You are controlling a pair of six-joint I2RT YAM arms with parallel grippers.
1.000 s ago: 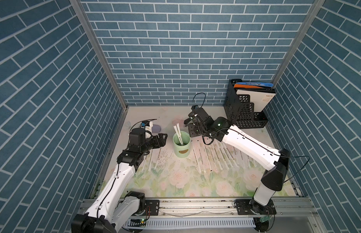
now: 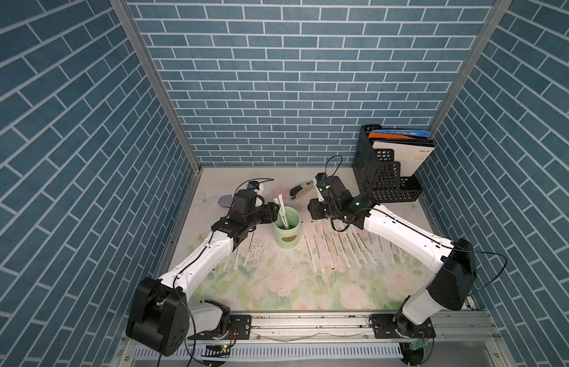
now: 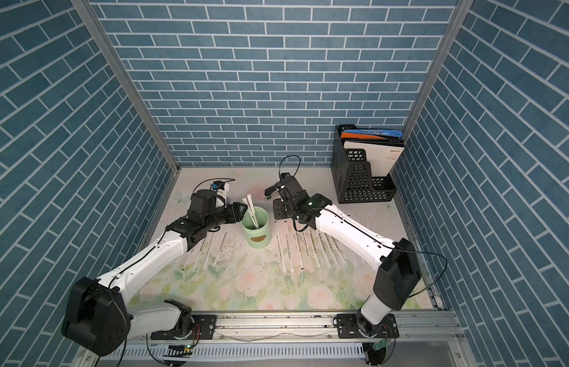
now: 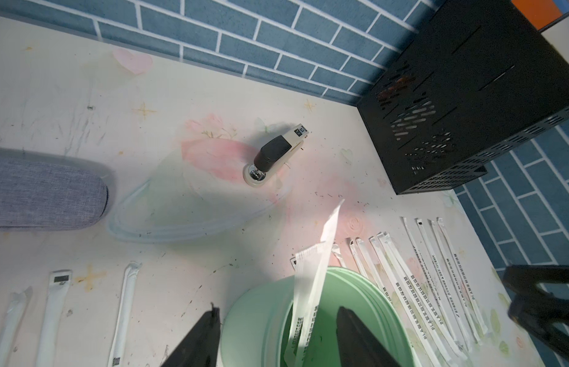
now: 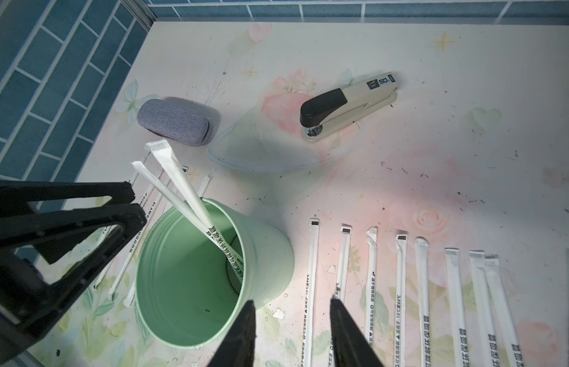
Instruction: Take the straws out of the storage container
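Note:
A green cylindrical container (image 5: 266,263) holds a few white paper-wrapped straws (image 5: 186,189), leaning up out of it. My left gripper is open at the container's rim, the straws standing between and beyond its fingertips in the left wrist view, not visibly gripped. My right gripper is open to the right of the container, nothing between its fingers. Several more straws (image 5: 399,287) lie in rows on the table on both sides of the container.
A stapler (image 5: 348,107) and a grey case (image 5: 173,122) lie behind. A black file holder (image 2: 388,177) with folders stands at the back right. The front of the table (image 2: 278,287) is clear.
My left gripper has moved right and up toward the straws in the container. My right gripper has shifted right, away from the container, compared with a second ago.

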